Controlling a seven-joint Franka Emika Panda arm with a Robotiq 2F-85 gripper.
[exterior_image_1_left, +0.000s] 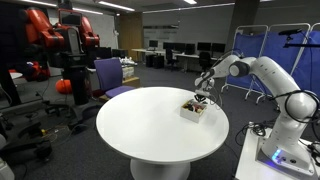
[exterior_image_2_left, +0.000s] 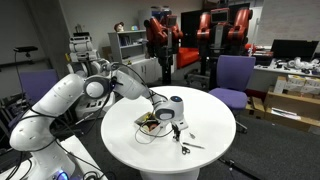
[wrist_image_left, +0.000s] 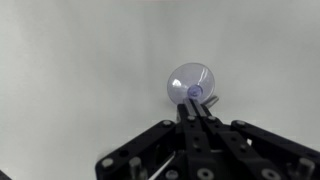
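In the wrist view, my gripper points down at a white tabletop, its dark fingers close together. No object shows between them. Just past the fingertips is a clear round item with a bluish middle; whether the fingers touch it I cannot tell. A small grey object peeks out at the right of the fingers. From the second exterior side, the gripper hangs low over the round table, beside an open box of mixed items. The first exterior view shows that box partly in front of the gripper.
Small thin objects lie on the table to the gripper's right in the second exterior view. Much of the white round table is bare. A purple chair stands beyond its edge.
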